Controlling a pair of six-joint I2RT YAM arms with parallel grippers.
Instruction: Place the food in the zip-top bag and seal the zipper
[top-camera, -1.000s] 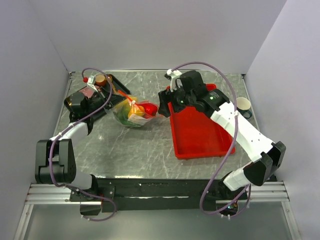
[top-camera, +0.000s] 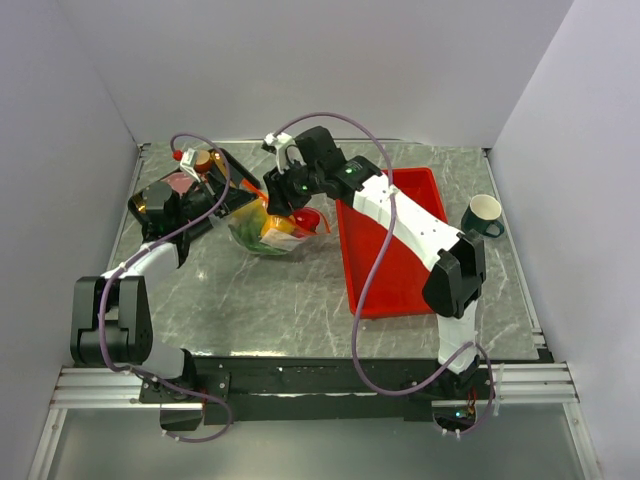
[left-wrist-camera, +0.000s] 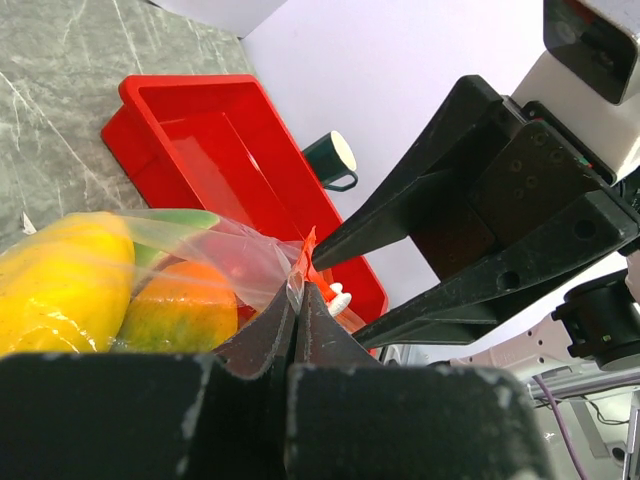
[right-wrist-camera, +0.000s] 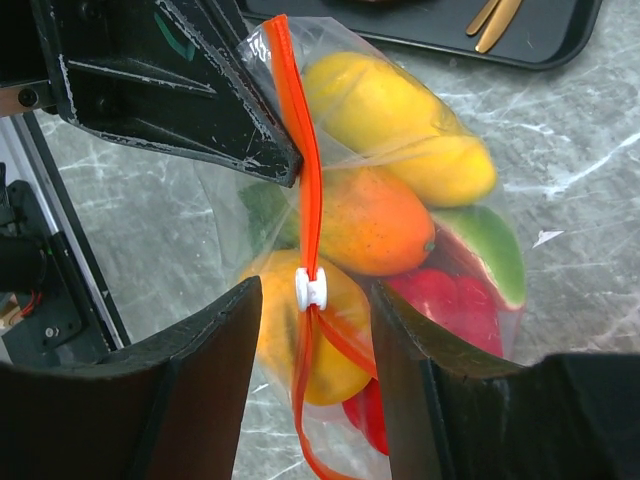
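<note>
The clear zip bag (top-camera: 250, 232) holds several pieces of food: a yellow mango (right-wrist-camera: 400, 130), an orange-red mango (right-wrist-camera: 365, 220), a green piece and red ones. Its orange zipper has a white slider (right-wrist-camera: 310, 288). My left gripper is shut at one end of the zipper, pinching the orange strip and film. My right gripper hangs over the bag, part open, its fingers either side of the slider; whether they touch it I cannot tell.
An empty red bin (top-camera: 390, 290) lies to the right, with a dark mug (top-camera: 484, 212) beyond it. A dark tray with items is at the back left. The counter's front is clear.
My right arm has moved left from over the red bin to above the bag's zipper, beside the left gripper. The left arm has barely moved.
</note>
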